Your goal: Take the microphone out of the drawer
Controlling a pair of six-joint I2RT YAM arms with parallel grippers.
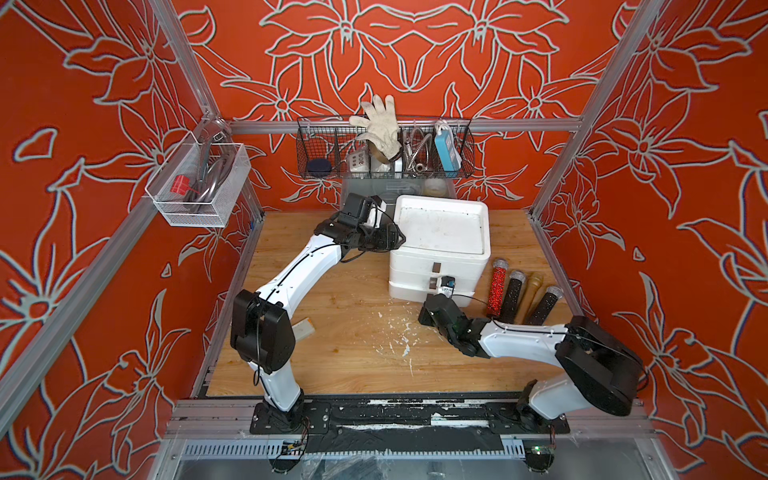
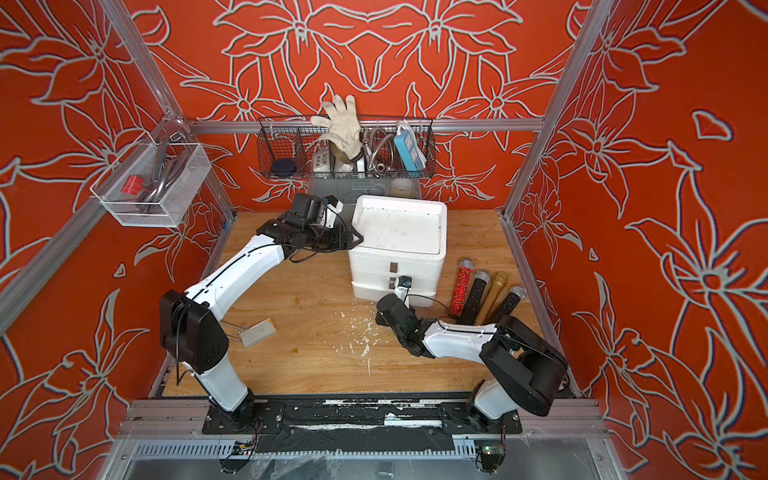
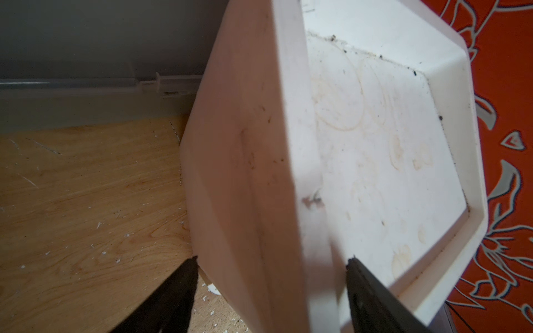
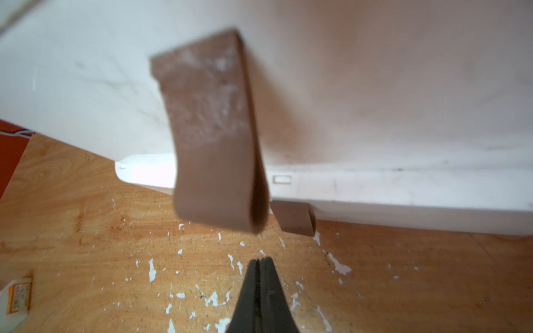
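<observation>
The white two-tier drawer box point(image 1: 440, 228) stands on the table with two brown pull tabs on its front, the upper tab point(image 4: 208, 133) large and close in the right wrist view, the lower tab point(image 4: 293, 216) below it. My left gripper is shut on the box's upper left wall, the fingers either side of its rim. My right gripper is shut with nothing between its fingers, low at the box's front below the tabs. No microphone is seen inside the box; its drawer interiors are hidden.
Several microphones point(image 1: 496, 292) lie right of the box. A pale block point(image 2: 257, 331) lies front left. A wire basket point(image 1: 384, 152) hangs at the back, another point(image 1: 196, 184) on the left. The front middle table, flecked white, is free.
</observation>
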